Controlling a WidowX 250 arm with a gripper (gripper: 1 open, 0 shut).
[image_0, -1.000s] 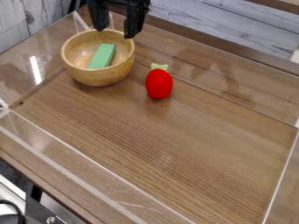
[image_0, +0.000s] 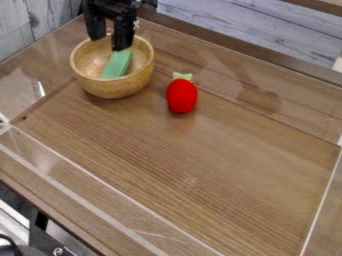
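Note:
My gripper (image_0: 110, 38) is dark and sits at the top of the camera view, over the back rim of a wooden bowl (image_0: 83, 70); whether it is open or shut is not clear. A pale green object (image_0: 118, 63) lies inside the bowl. To the right of the bowl, a red oval object (image_0: 182, 97) lies on the wooden table, with a small yellow-green piece (image_0: 182, 77) just behind it.
The wooden table (image_0: 201, 180) is bare across the front and right. Its left edge runs along the lower left, and a pale panel stands at the back left.
My gripper has moved left, from above the bowl's right side to over its back part. The bowl and the objects on the table look unmoved.

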